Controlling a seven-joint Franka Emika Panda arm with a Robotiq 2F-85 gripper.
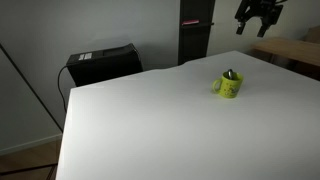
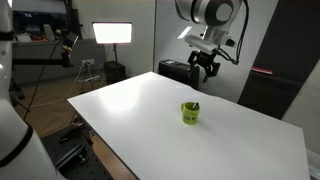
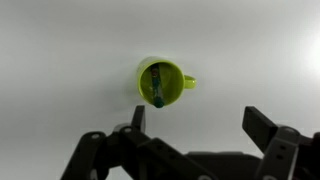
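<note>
A yellow-green mug stands upright on the white table, its handle turned left in exterior view 1. Inside the mug, a dark-green and grey slim object leans toward the rim, seen from above in the wrist view. My gripper hangs well above the table, behind and to the right of the mug in exterior view 1. Its two black fingertips are spread wide in the wrist view, with nothing between them. The mug lies beyond them, apart from both.
The white table is bare around the mug. A black box-like device with a cable stands beyond the table's far left edge. A wooden surface lies behind on the right.
</note>
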